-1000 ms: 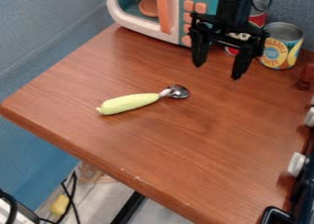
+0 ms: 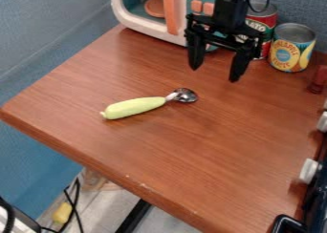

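Observation:
My black gripper (image 2: 215,63) hangs open over the back of the wooden table, in front of a toy microwave and cans, with nothing between its fingers. A spoon with a pale green handle (image 2: 134,107) and a metal bowl lies flat in the middle of the table (image 2: 217,151), apart from the gripper and nearer the front.
Along the back stand a toy microwave (image 2: 133,3), a red can (image 2: 259,23) and a yellow-labelled can (image 2: 292,50). A small red object (image 2: 316,80) sits at the right, above a black appliance (image 2: 309,208). The table's middle is mostly clear.
My gripper has shifted slightly left over the last second, away from the yellow-labelled can. The spoon has not moved.

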